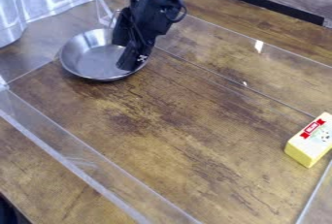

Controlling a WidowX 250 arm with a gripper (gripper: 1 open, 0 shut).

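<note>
A shallow metal bowl point(88, 57) sits on the wooden table toward the back left. The black gripper point(130, 46) reaches from the top over the bowl's right side, its lower parts close to the rim. Whether its fingers are open or shut, and whether anything is between them, cannot be made out.
A yellow box point(309, 141) with a red label lies at the right edge. The wooden table point(169, 150) is clear in the middle and front. Something white stands at the far left behind the bowl, and clear strips run along the table's left and right.
</note>
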